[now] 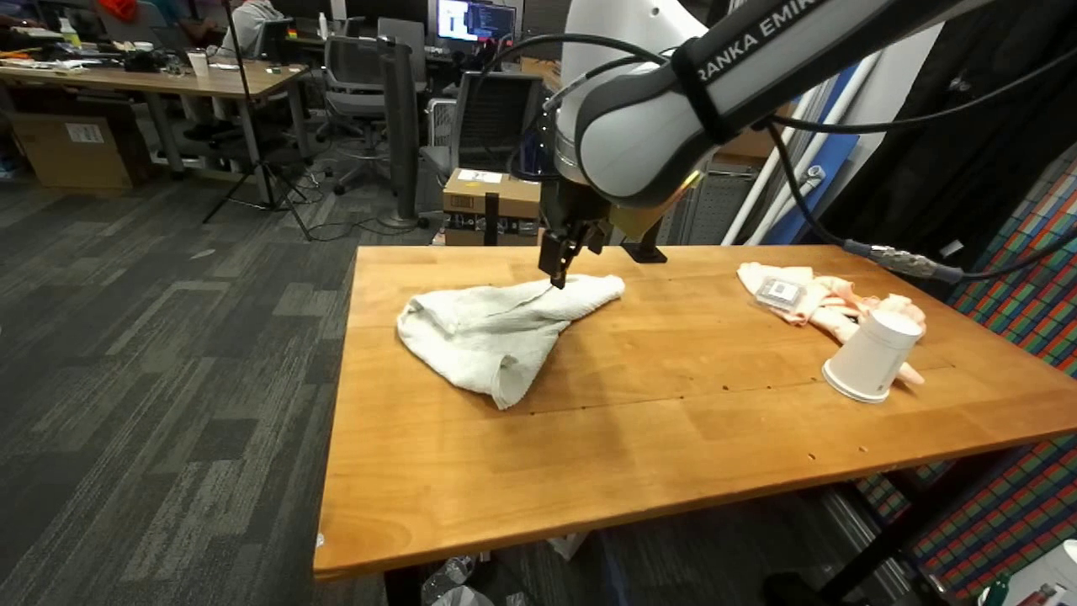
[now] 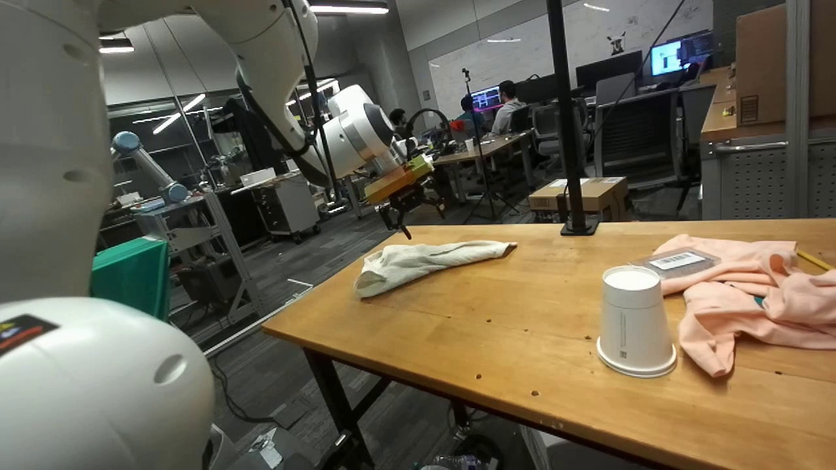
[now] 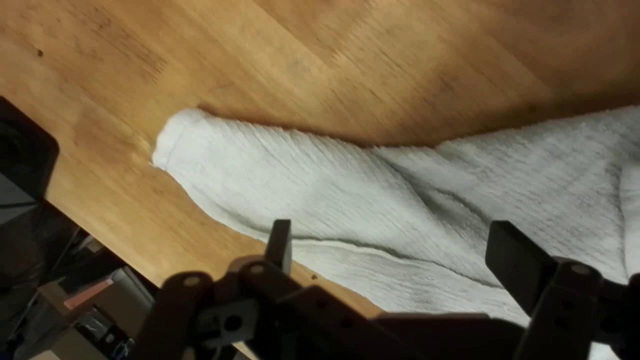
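A white towel (image 1: pixel 495 328) lies crumpled on the wooden table, its narrow folded end pointing to the right in exterior view 1. My gripper (image 1: pixel 573 271) hangs over the towel's far side, near that narrow end. In the wrist view the open gripper has its fingers wide apart, and the towel (image 3: pixel 336 186) runs beneath and beyond them with nothing held. From exterior view 2, the gripper (image 2: pixel 407 223) appears above the towel (image 2: pixel 423 264), apart from it.
On the table's right, an upside-down white cup (image 2: pixel 636 325) stands beside a peach cloth (image 2: pixel 744 294) with a small clear package (image 2: pixel 680 262) on it. A black post (image 2: pixel 578 211) rises from the far edge. The table's middle (image 1: pixel 646 404) is clear.
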